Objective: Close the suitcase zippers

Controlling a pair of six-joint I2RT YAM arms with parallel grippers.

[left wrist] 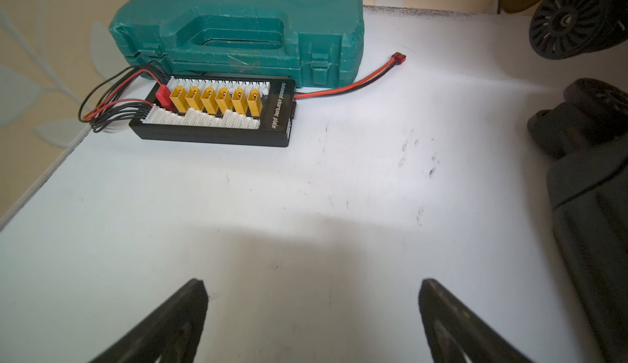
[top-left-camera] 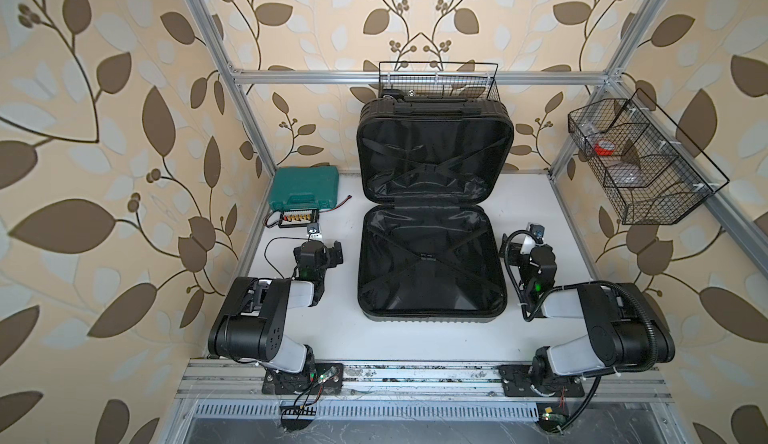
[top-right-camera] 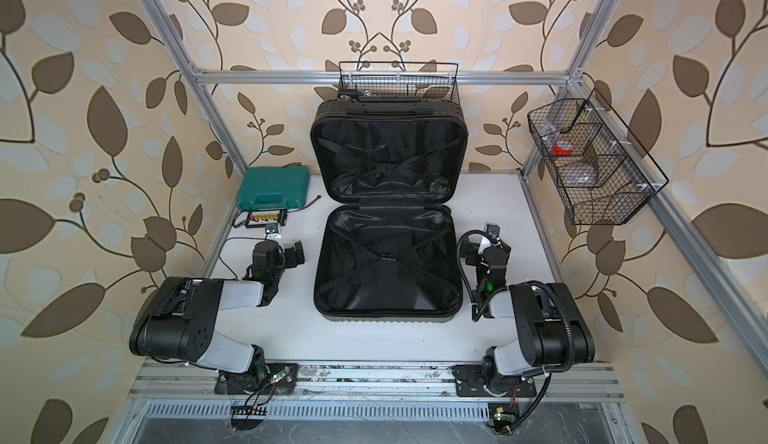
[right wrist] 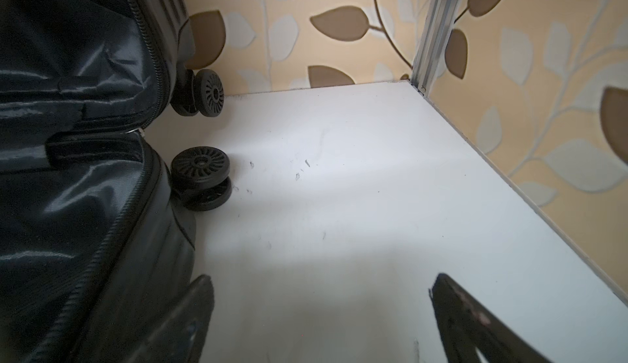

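A black suitcase (top-left-camera: 432,304) lies wide open in the middle of the table, its base flat and its lid (top-right-camera: 389,151) raised at the back. Both halves look empty apart from crossed straps. In the right wrist view a zipper track (right wrist: 108,248) runs along the base's rim; no zipper pull can be made out. Left of the suitcase, my left gripper stands open over bare table. On the other side my right gripper is open too, clear of the case, with nothing between its fingers.
A teal toolbox (top-left-camera: 304,187) and a black connector board (left wrist: 274,117) with a red-black cable occupy the back left. Wire baskets (top-left-camera: 652,163) hang on the right and behind the lid. Suitcase wheels (right wrist: 199,166) jut out at the hinge. Free table lies on both sides.
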